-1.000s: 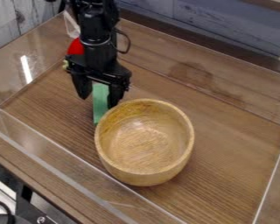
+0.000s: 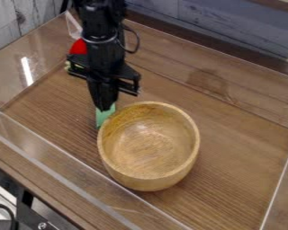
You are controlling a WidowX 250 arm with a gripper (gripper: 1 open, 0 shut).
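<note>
The black robot arm [image 2: 101, 49] reaches down from the top, its gripper [image 2: 103, 94] over a green object [image 2: 104, 118] on the wooden table, just left of a large wooden bowl [image 2: 148, 153]. The fingertips are dark and small, and I cannot tell whether anything is between them. The green object is partly hidden behind the gripper and the bowl's rim.
A red object [image 2: 78, 48] stands at the back left behind the arm, near the pale wall. The table [image 2: 230, 99] is clear to the right and at the front left.
The gripper has moved slightly up and right since a second ago. The green object now shows lower, mostly beneath the gripper, beside the bowl.
</note>
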